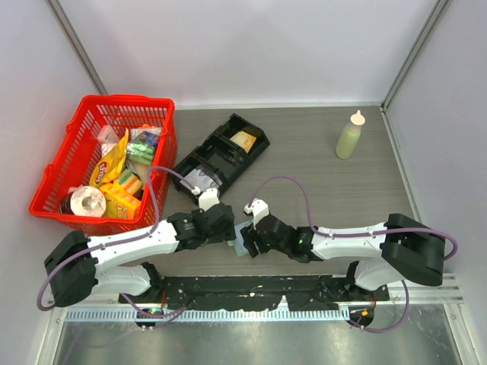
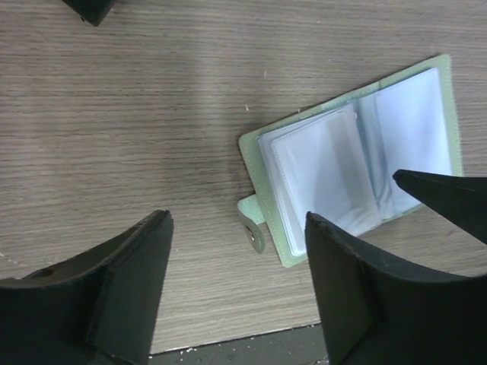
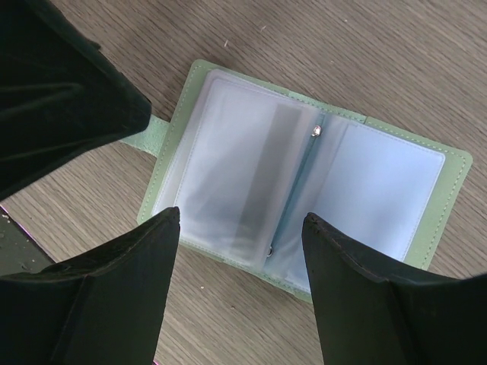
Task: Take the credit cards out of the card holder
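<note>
The pale green card holder (image 3: 373,122) lies unfolded on the table, its clear pockets showing in both wrist views. White cards (image 2: 323,169) fill the pocket on its tab side; the other pocket (image 3: 384,190) looks white or bluish too. In the left wrist view a small green tab (image 2: 251,217) sticks out at the edge, near my left gripper. That gripper stands part open above the holder's left edge, with nothing between its fingers. My right gripper hangs open over the holder, also empty. From above, both grippers cover most of the holder (image 1: 241,239).
A red basket (image 1: 46,179) full of packets and rolls stands at the left. Behind my grippers is a black divided tray (image 1: 221,160) with a few items. A pale green bottle (image 1: 350,137) stands at the back right. Table space at the right is clear.
</note>
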